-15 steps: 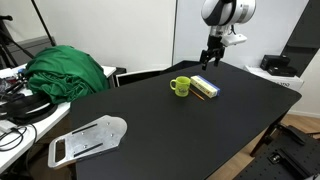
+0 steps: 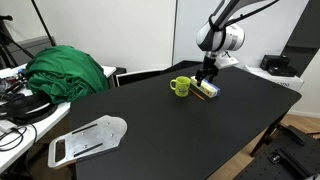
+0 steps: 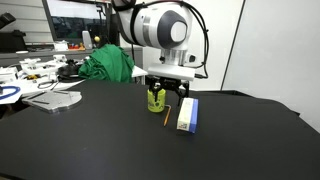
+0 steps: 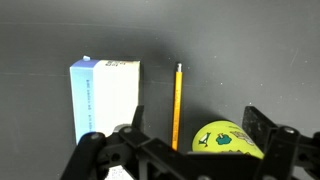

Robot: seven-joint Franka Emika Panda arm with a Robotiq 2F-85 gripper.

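Note:
Above the far end of the dark table hangs my gripper, its fingers wide apart and empty. An orange pencil (image 4: 177, 105) lies below, between the two fingers as the wrist view looks down. To its left in that view is a white and blue box (image 4: 103, 100), partly covered by a finger. A yellow-green mug (image 4: 225, 138) stands to the right, its lower part cut off by the gripper. In exterior view 2 the pencil (image 3: 167, 116) lies between the mug (image 3: 156, 100) and the box (image 3: 188, 115).
A silver metal plate (image 2: 88, 140) lies at the table's near left corner. A green cloth heap (image 2: 65, 77) sits beyond the left edge. The table's middle (image 2: 160, 130) is bare.
My gripper has come down toward the box and pencil, shifting slightly to the left in exterior view 1. The mug, box and pencil have stayed in place.

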